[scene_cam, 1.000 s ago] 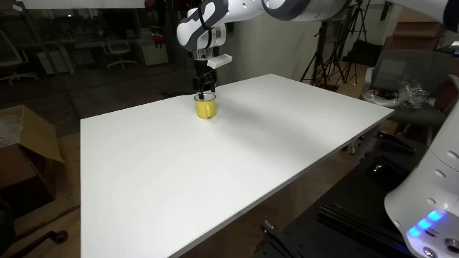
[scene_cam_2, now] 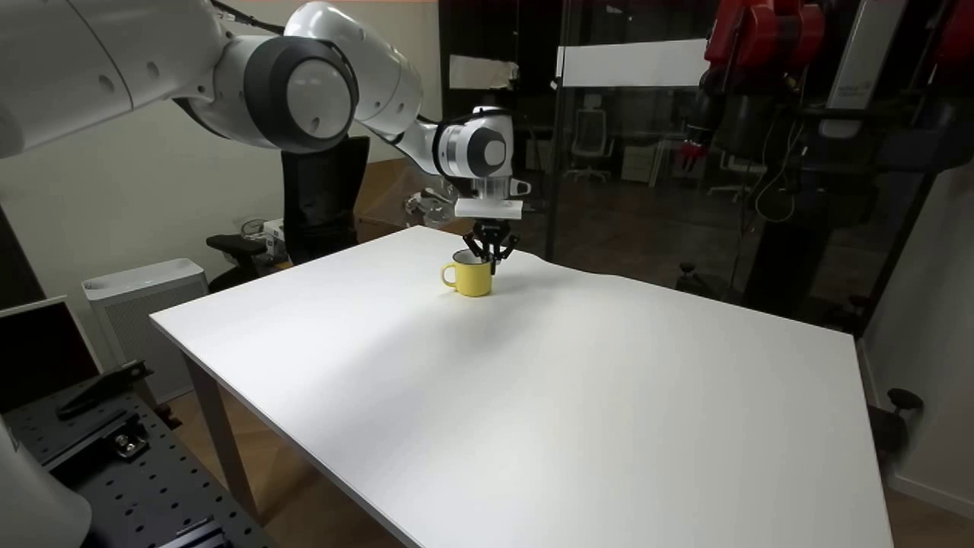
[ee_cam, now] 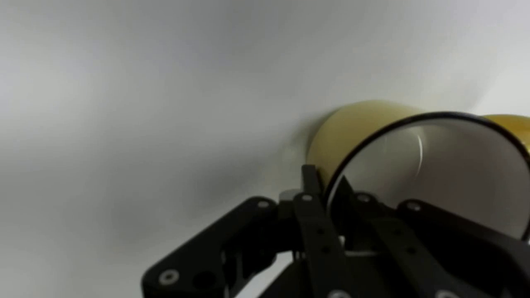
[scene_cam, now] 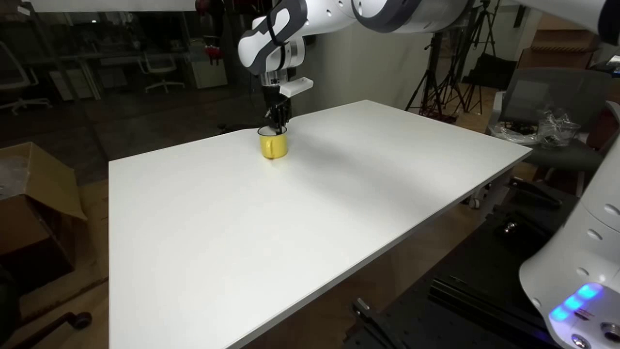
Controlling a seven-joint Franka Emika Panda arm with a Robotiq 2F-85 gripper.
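Note:
A yellow mug [scene_cam: 273, 145] with a dark rim and white inside stands upright near the table's far edge. In the wrist view the mug [ee_cam: 377, 111] fills the right side, one finger outside its wall and the other inside. My gripper is shut on the mug's wall at the rim. From the second exterior view, the mug's handle points left and my gripper [scene_cam_2: 494, 265] reaches down over the mug's right side [scene_cam_2: 472, 277]. Whether the mug's base touches the table is hard to tell; it looks level with the surface.
The white table [scene_cam: 244, 244] is otherwise bare, with wide free room around the mug. Its far edge runs close behind the mug. A cardboard box [scene_cam: 40, 198] sits off the table at the left, and a chair [scene_cam: 546, 116] beyond its right end.
The mug has shifted slightly left in the first exterior view and turned, its handle now facing more to the left. Its wall is now between my fingers.

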